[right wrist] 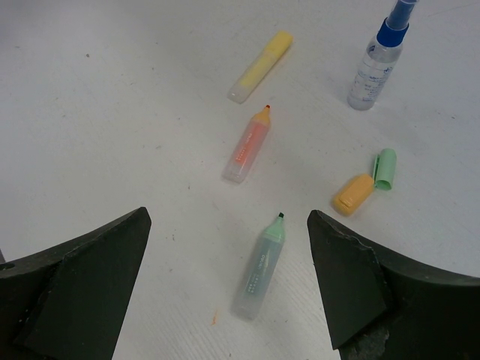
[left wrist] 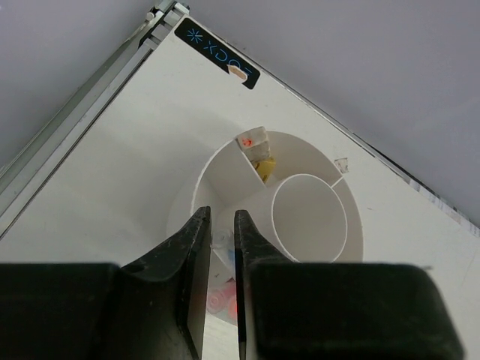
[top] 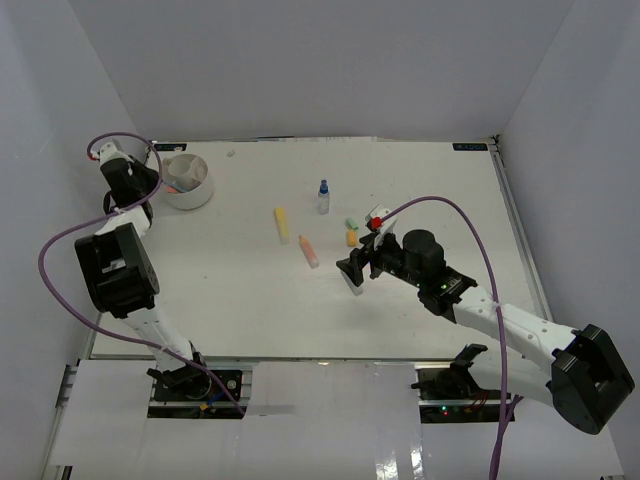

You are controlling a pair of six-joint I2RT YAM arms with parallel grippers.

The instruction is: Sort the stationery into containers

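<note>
A white round divided container (top: pixel 188 196) stands at the back left, an inner cup (left wrist: pixel 309 217) rising inside it. My left gripper is at its near side, shut on a partly hidden clear-and-blue marker (left wrist: pixel 231 256). Pink marker ends (left wrist: pixel 217 301) show lower in the container; a pale block (left wrist: pixel 253 142) and a yellow piece (left wrist: pixel 265 167) occupy another section. My right gripper is open above a green marker (right wrist: pixel 259 270), which lies on the table. An orange-pink marker (right wrist: pixel 247 147), a yellow marker (right wrist: pixel 261 66), an orange cap (right wrist: pixel 352 194) and a green cap (right wrist: pixel 385 169) lie beyond.
A blue-topped spray bottle (top: pixel 323 198) stands upright toward the back middle. Bare table (top: pixel 225 290) lies between the container and the markers. Walls rise close behind and to the left of the container.
</note>
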